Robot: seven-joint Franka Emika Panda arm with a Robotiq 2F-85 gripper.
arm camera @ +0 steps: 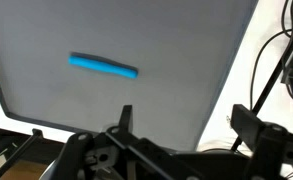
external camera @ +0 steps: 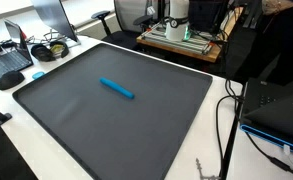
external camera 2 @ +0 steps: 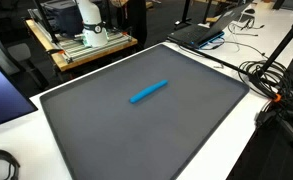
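A blue stick (external camera: 117,88) lies flat on the grey board (external camera: 81,125), near the board's middle. Exterior view 2 has the same stick (external camera 2: 148,92) towards the far side of the board (external camera 2: 136,135). From the wrist, the stick (arm camera: 103,67) appears in the upper left, beyond the left finger and apart from it. My gripper is open over the board, its two dark fingers wide apart with only bare board between them. Neither exterior view has the gripper in frame.
Loose black cables (external camera 2: 271,78) lie beside the board, with a laptop (external camera 2: 201,35) beyond it. A wooden stand (external camera: 181,40) carries a white device (external camera: 178,17). A blue-edged dark case (external camera: 276,138) sits at the right. Apart from the stick, the board is clear.
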